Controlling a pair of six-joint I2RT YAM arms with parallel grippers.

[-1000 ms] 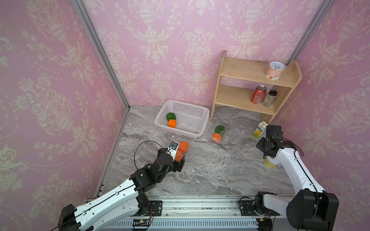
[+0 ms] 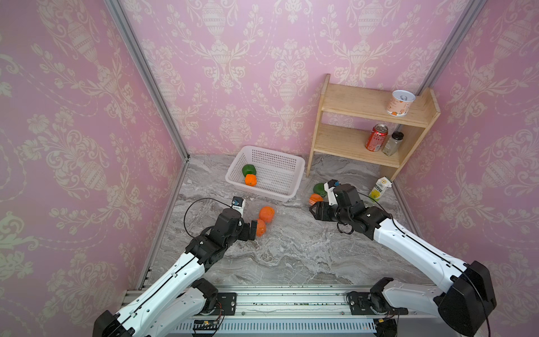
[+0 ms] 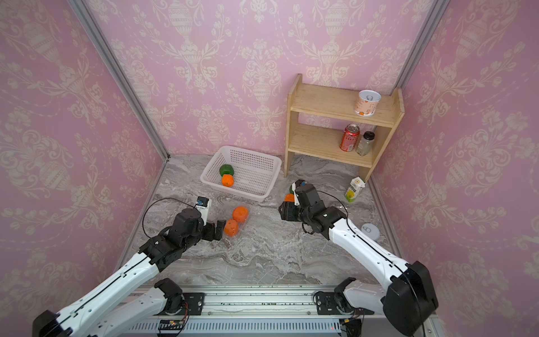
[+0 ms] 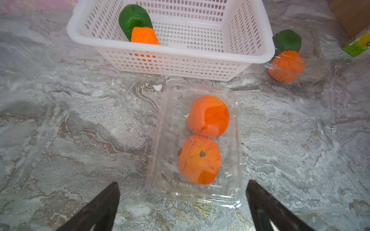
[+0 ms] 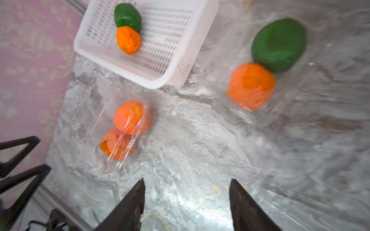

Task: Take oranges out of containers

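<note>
Two oranges sit in a clear plastic container before the white basket; my left gripper hovers open just short of them, nothing between its fingers. A third orange shares a second clear container with a green item right of the basket. Inside the basket lie another orange and a green item. My right gripper is open and empty, in front of the second container.
A wooden shelf with cans and a jar stands at back right, a milk carton before it, a round lidded item at the right. The front middle of the counter is clear.
My right gripper has swung left from the right side to the second container. My left gripper has drawn back slightly left from over the two oranges.
</note>
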